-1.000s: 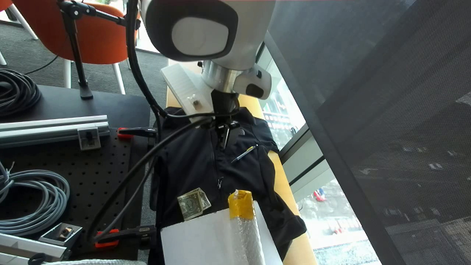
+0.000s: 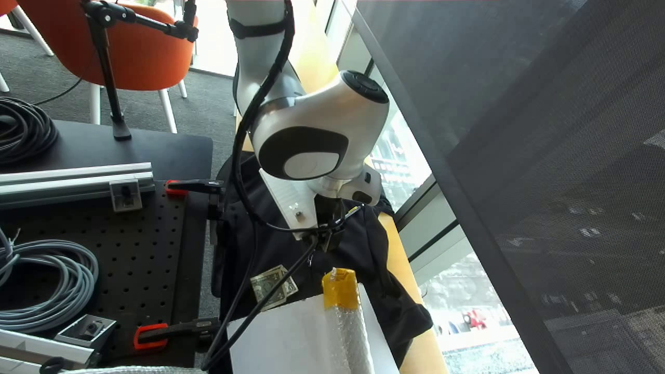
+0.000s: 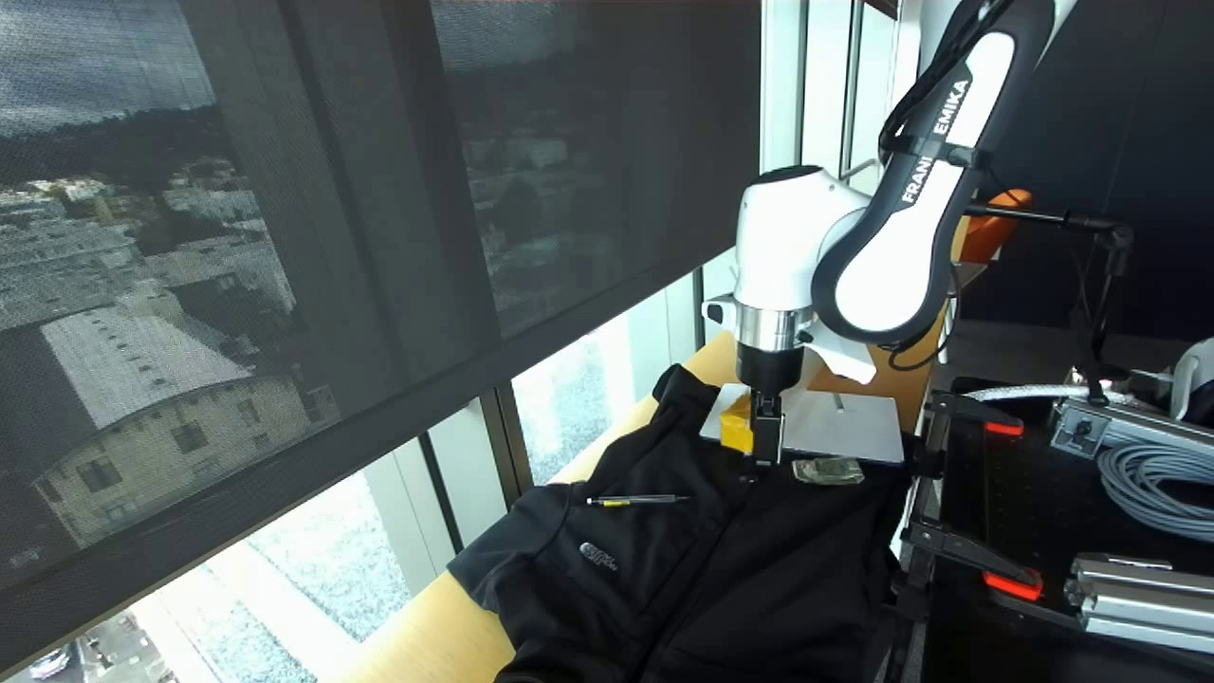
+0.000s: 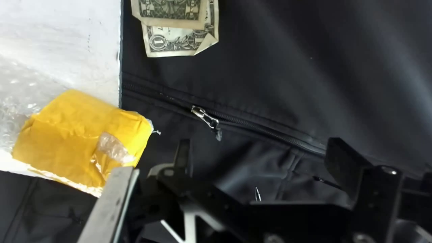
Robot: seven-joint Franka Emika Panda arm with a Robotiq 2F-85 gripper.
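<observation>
A black jacket (image 3: 728,558) is spread out on the wooden ledge. Its zipper runs across the wrist view, with a metal zipper pull (image 4: 205,116) lying on the cloth. My gripper is open, its black fingers (image 4: 183,158) well apart and no object held between them. From the side, the gripper (image 3: 768,442) points down, low over the jacket. The zipper pull lies a little beyond the finger gap in the wrist view. Folded dollar bills (image 4: 176,30) rest on the jacket further up. A pen (image 3: 637,499) lies on the jacket's chest.
Beside the gripper sits a white board (image 2: 280,333) carrying a bubble-wrapped piece with yellow tape (image 4: 77,137). Clamps (image 2: 153,336) grip the edge of the black pegboard table (image 2: 134,249). A large window with a dark shade (image 3: 376,171) borders the ledge.
The arm has come lower and moved along the jacket toward the white board, past the pen. Jacket, bills and board look unmoved; the arm's cable has shifted with it.
</observation>
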